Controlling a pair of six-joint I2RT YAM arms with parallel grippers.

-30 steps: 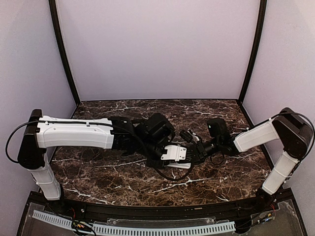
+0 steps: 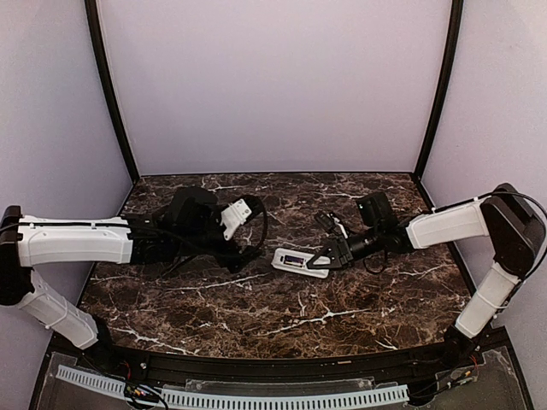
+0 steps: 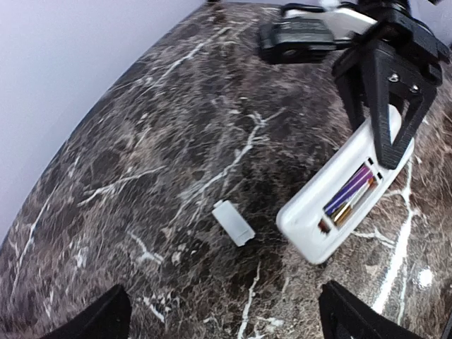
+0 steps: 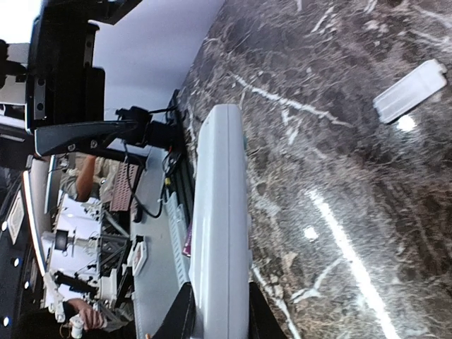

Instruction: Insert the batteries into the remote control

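Note:
The white remote control (image 2: 291,265) is held at one end by my right gripper (image 2: 326,254); in the left wrist view its open compartment (image 3: 349,191) shows battery-like cylinders, one purple, lying inside. In the right wrist view the remote (image 4: 219,212) stands large between that gripper's fingers, seen side-on. My left gripper (image 2: 244,256) is to the left of the remote; in its own view the two fingertips (image 3: 346,318) are apart at the bottom edge, with nothing seen between them. A small white piece, likely the cover (image 3: 233,222), lies on the table left of the remote.
The dark marble table (image 2: 282,316) is mostly clear in front of and behind the remote. Pale walls (image 2: 60,154) border it at the back and sides.
My left arm has drawn back leftward from over the remote, uncovering it. The right gripper and remote have moved little, slightly upward in the top view.

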